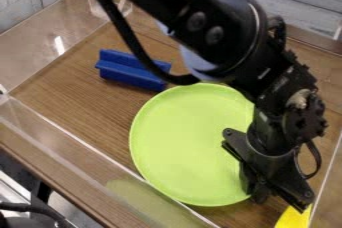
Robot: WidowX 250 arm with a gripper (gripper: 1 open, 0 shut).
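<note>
A lime green round plate (181, 142) lies on the wooden surface in the middle of the camera view. My gripper (267, 177) is low at the plate's right side, its fingers angled down over the rim; I see nothing held between them, and the fingers look shut, though partly hidden by the wrist. A yellow object (294, 217) shows at the bottom right, just beyond the fingertips.
A blue block-like object (127, 69) lies behind the plate to the left. Clear plastic walls (34, 52) border the wooden surface (80, 107), whose left part is free. The black arm covers much of the upper right.
</note>
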